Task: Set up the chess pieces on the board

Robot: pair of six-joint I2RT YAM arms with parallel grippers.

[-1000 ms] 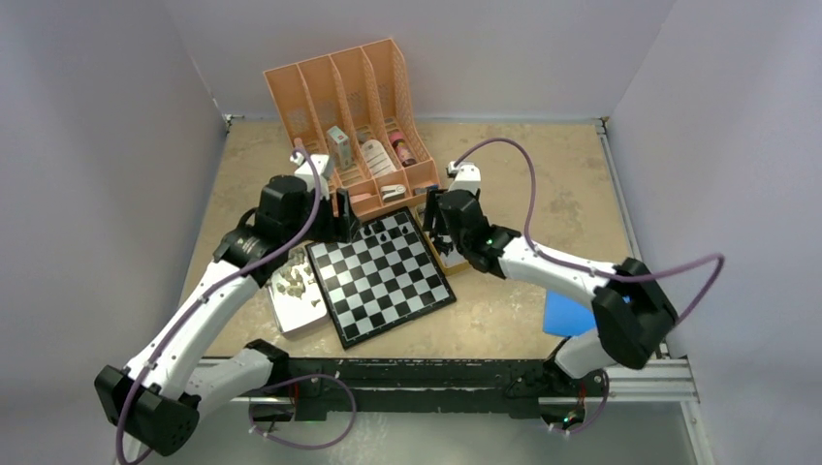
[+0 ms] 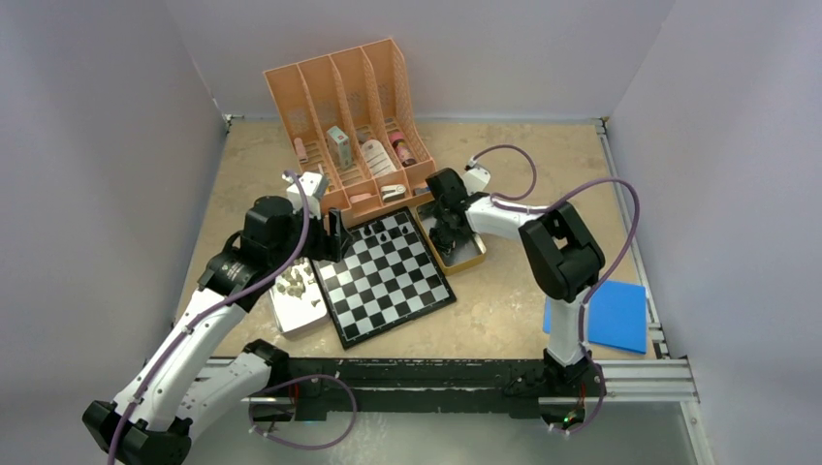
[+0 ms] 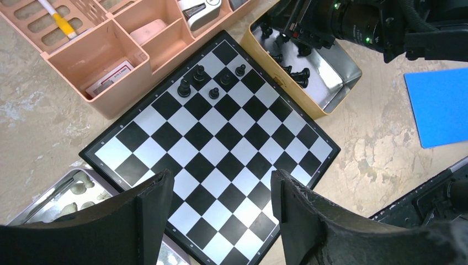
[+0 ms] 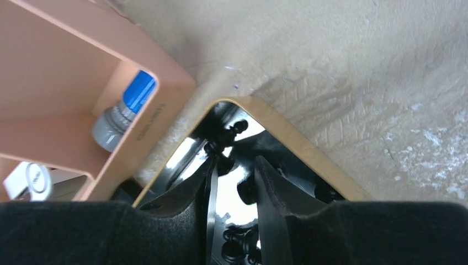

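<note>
The chessboard (image 3: pixel 214 148) has several black pieces (image 3: pixel 184 87) standing near its far edge. Right of it, a yellow-rimmed box (image 2: pixel 463 260) holds loose black pieces (image 4: pixel 241 243). My right gripper is down at this box, its fingers part open over the pieces; whether anything sits between them is unclear. My left gripper hangs open above the board's far left corner, nothing between its fingers. A white tray (image 2: pixel 296 312) of pale pieces lies left of the board, partly hidden by the left arm.
A peach organizer (image 2: pixel 337 87) with small items stands behind the board and box. A blue mat (image 2: pixel 617 320) lies at the front right. The back right table is clear.
The right arm has swung inward, lowering and turning its gripper into the black-piece box. The left arm shifted slightly toward the front and left.
</note>
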